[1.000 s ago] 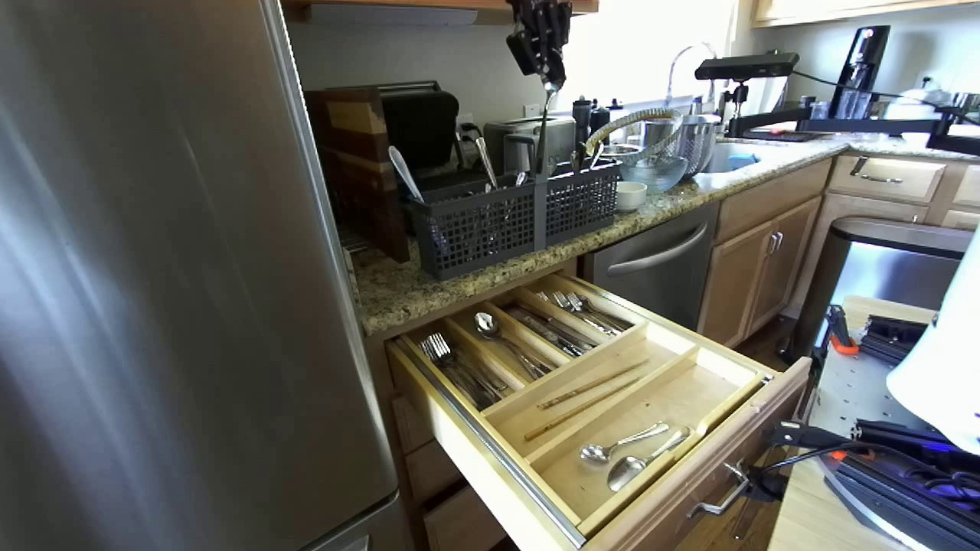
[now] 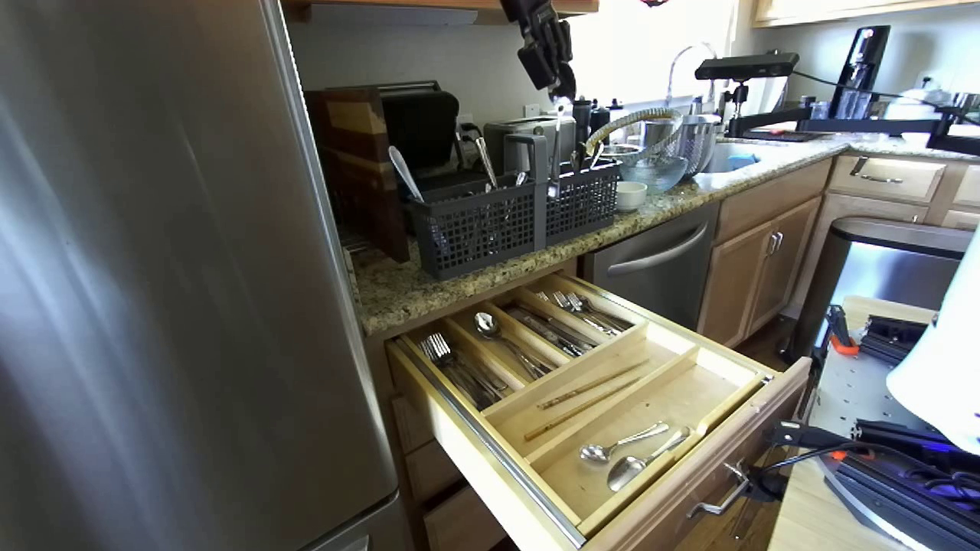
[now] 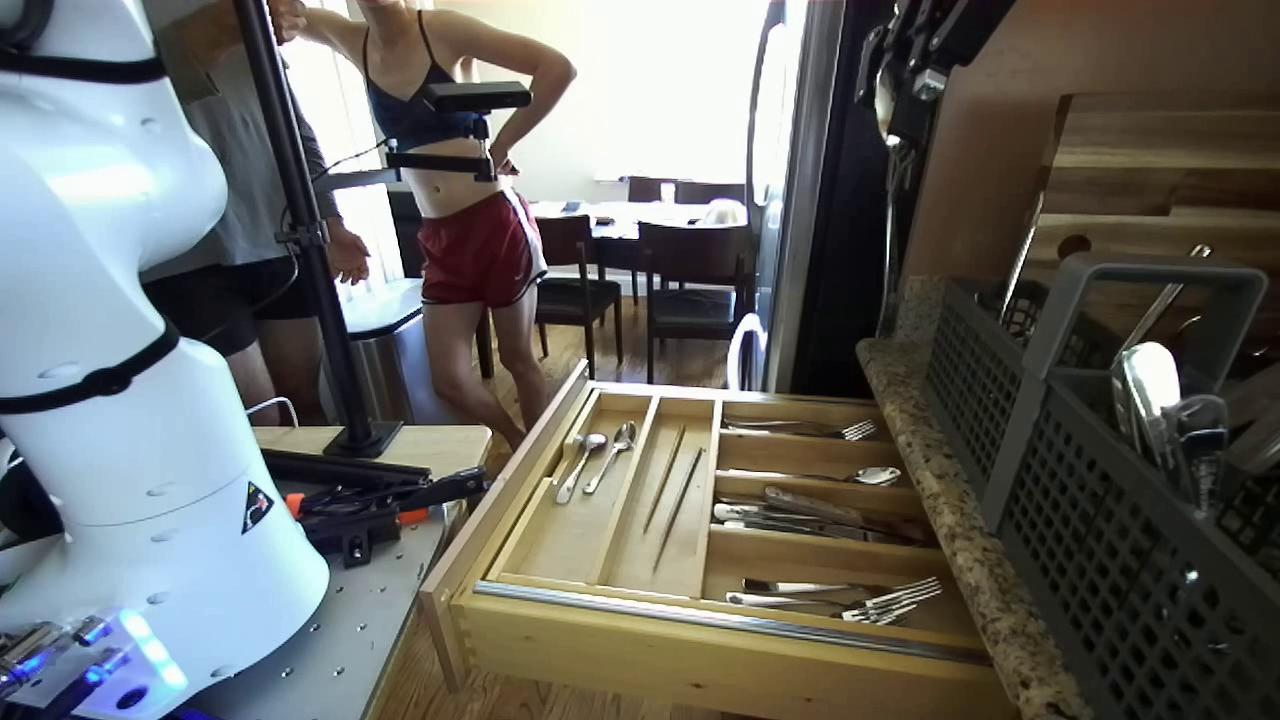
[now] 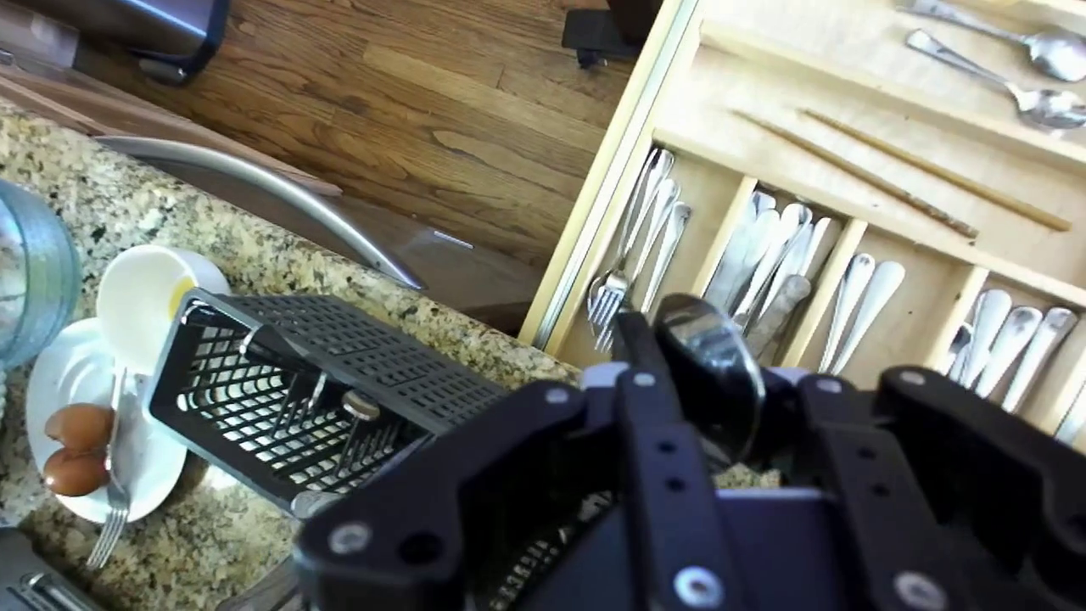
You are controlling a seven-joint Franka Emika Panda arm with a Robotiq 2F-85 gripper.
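Observation:
My gripper [image 2: 562, 90] is shut on a metal spoon [image 2: 556, 147], high above the counter at the cutlery basket [image 2: 478, 225]. The spoon's bowl [image 4: 718, 341] sits up between the fingers in the wrist view, while its handle [image 3: 890, 234] hangs nearly straight down. From exterior view 1 the spoon's low end overlaps the basket beside its upright handle; whether they touch cannot be told. The open drawer [image 2: 514, 413] below the counter has forks [image 3: 894, 596], knives [image 3: 792, 510] and spoons [image 3: 876, 476] in separate compartments. Two more spoons [image 2: 634, 464] lie in its front compartment.
Two chopsticks [image 4: 896, 173] lie in the middle compartment. A white bowl [image 4: 137, 295] and a plate [image 4: 153, 468] with eggs stand beside the basket. A wooden board [image 2: 372, 174] rises at the basket's left end, near the fridge [image 2: 184, 275]. Two people stand beyond the drawer.
In exterior view 1 my gripper has shifted slightly right and down with the spoon. The spoon, tilted before, hangs more upright, its low end now showing in front of the basket.

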